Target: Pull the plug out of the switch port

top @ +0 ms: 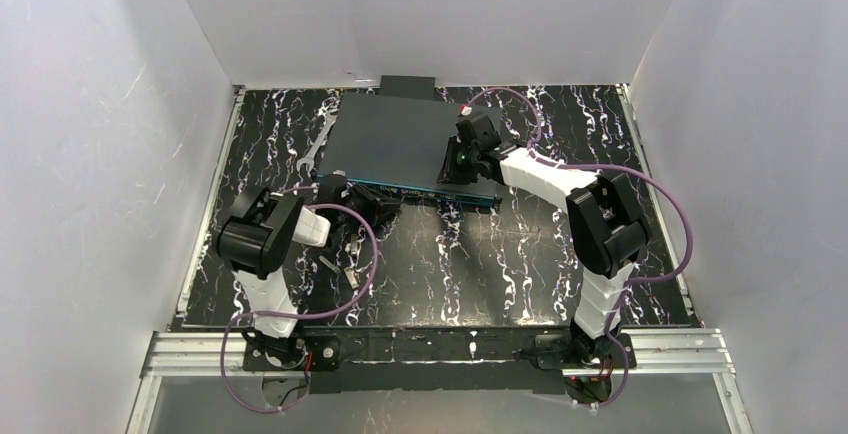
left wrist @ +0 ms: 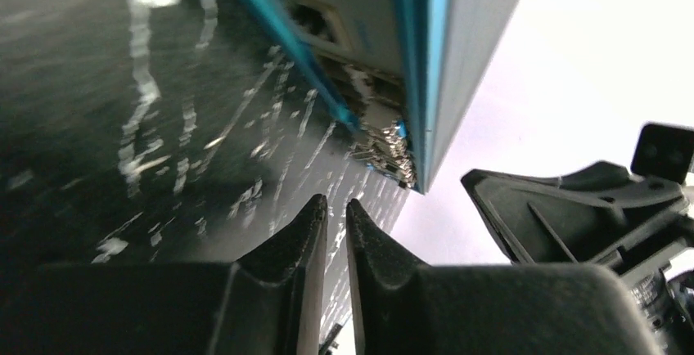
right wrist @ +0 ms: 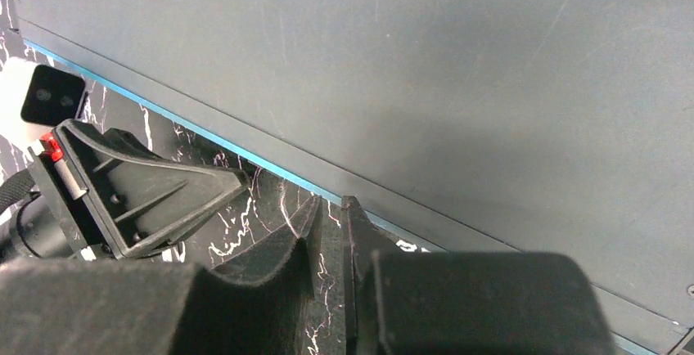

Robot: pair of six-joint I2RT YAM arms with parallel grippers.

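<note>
A dark grey switch [top: 400, 139] with a blue front edge lies on the black marbled table. Its front ports face the near side; in the left wrist view a metal-edged port opening [left wrist: 307, 20] shows there. Farther along that front sits a small metallic part [left wrist: 383, 122]; whether it is the plug I cannot tell. My left gripper is slightly open and empty, in front of the ports and apart from them. Above the switch's front edge, my right gripper also stands narrowly open, nothing between its fingertips.
A wrench [top: 316, 146] lies left of the switch, and a small dark block [top: 407, 86] sits behind it. Small loose pieces [top: 351, 277] lie near the left arm. Purple cables [top: 372, 254] loop along both arms. The table's front middle is clear.
</note>
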